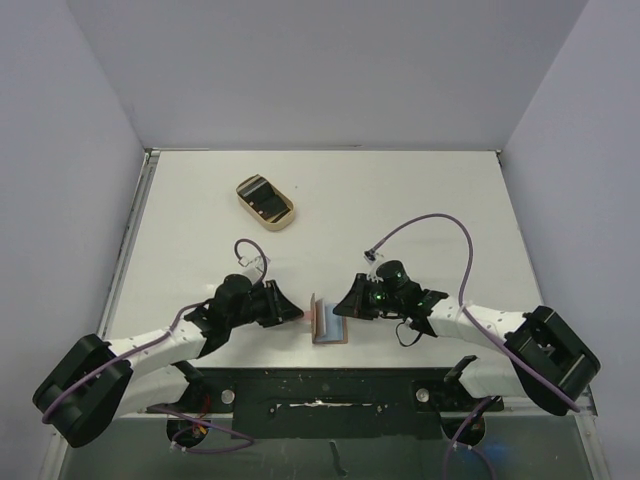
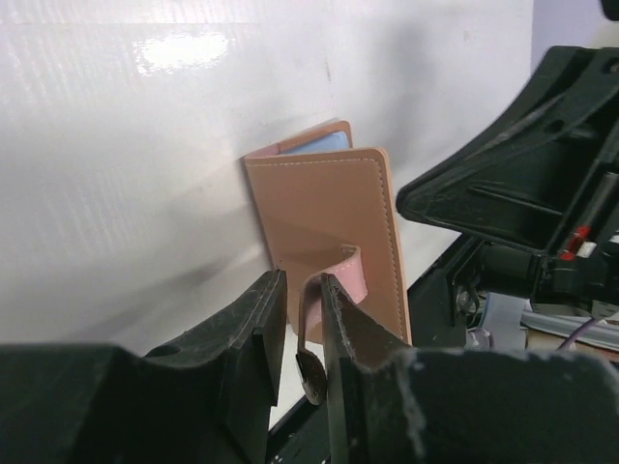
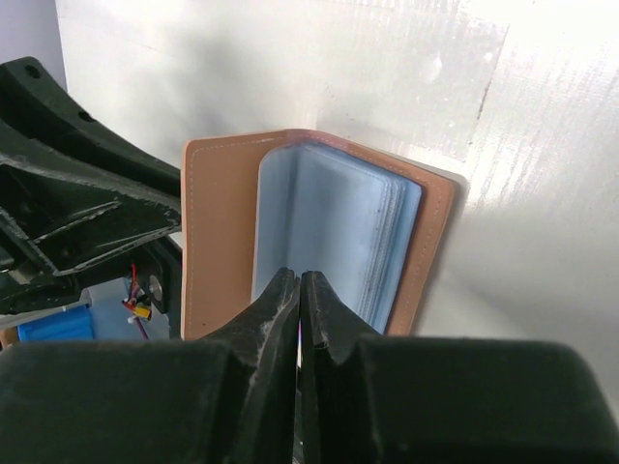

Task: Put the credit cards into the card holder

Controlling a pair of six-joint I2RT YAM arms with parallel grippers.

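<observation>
The tan card holder is on the table between both grippers, its left cover tilted up. In the right wrist view its pale blue sleeves lie against the cover, with no card visible in the top one. My right gripper is shut with nothing between its fingers, in front of the sleeves, which are outside them. The pink strap of the holder runs in between the slightly parted fingers of my left gripper. Whether they clamp it is unclear. Dark cards sit in a box farther back.
The tan box holding the dark cards is at the upper left of the table. Most of the white tabletop behind the arms is bare. A dark bar borders the front edge.
</observation>
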